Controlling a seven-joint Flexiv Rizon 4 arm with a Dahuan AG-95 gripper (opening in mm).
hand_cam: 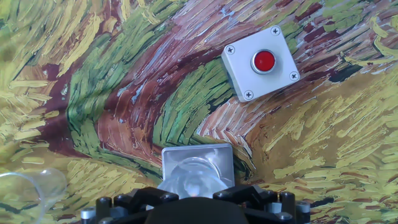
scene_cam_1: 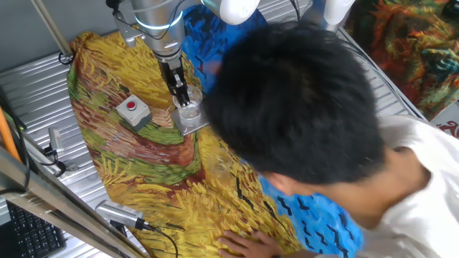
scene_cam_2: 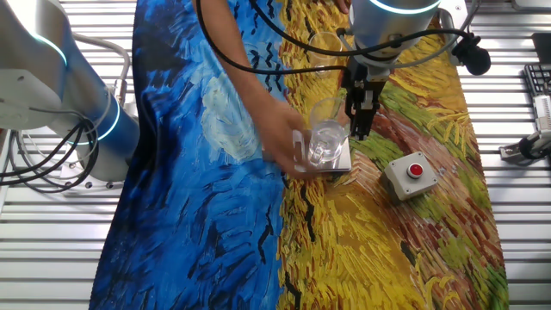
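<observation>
My gripper (scene_cam_2: 365, 108) points down beside clear glassware on a small square silver plate. In the wrist view the fingertips (hand_cam: 169, 195) stand some way apart, with a clear rounded vessel (hand_cam: 191, 177) just past them, over the silver plate (hand_cam: 171, 158). Whether the fingers grip any glass cannot be made out. A clear, handled glass (scene_cam_2: 325, 145) rests on the plate, and another transparent rim (scene_cam_2: 325, 110) shows between it and the gripper. A person's hand (scene_cam_2: 280, 138) is at the handled glass. From the opposite side, the gripper (scene_cam_1: 188, 104) hangs just off the right edge of the plate (scene_cam_1: 191, 129).
A grey box with a red button (scene_cam_2: 415, 170) sits near the plate. Another clear glass (scene_cam_2: 325, 47) stands farther back. The person's head (scene_cam_1: 294, 100) and arm lean over the table. A silver device (scene_cam_1: 120, 213) with a cable lies at the cloth's edge.
</observation>
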